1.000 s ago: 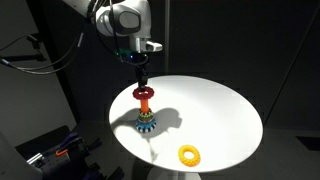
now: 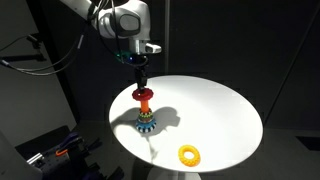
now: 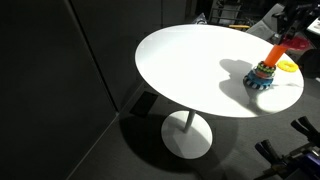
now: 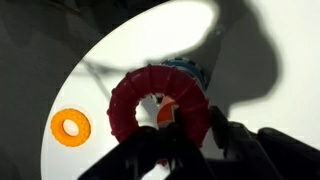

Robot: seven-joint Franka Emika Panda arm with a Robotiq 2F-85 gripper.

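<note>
A red ring [image 4: 126, 101] is held by my gripper, which is shut on its near side in the wrist view. In exterior view 1 the red ring [image 2: 143, 94] sits level around or just above the top of an orange post [image 2: 145, 106]. Lower on the post, a stack of coloured rings [image 2: 146, 122] stands upright, with blue ones at the bottom. Through the red ring's hole the orange post's top [image 4: 166, 110] shows off-centre, toward the gripper side. A yellow-orange ring [image 2: 189, 155] lies flat and apart from the stack.
All of this stands on a round white table [image 2: 205, 112], whose right and far parts are clear. The stack is close to one edge in exterior view 2, where the table's rim [image 3: 215, 112] shows.
The gripper and the red ring have come down slightly over the orange post compared with one second ago. The stack and the yellow-orange ring have stayed put.
</note>
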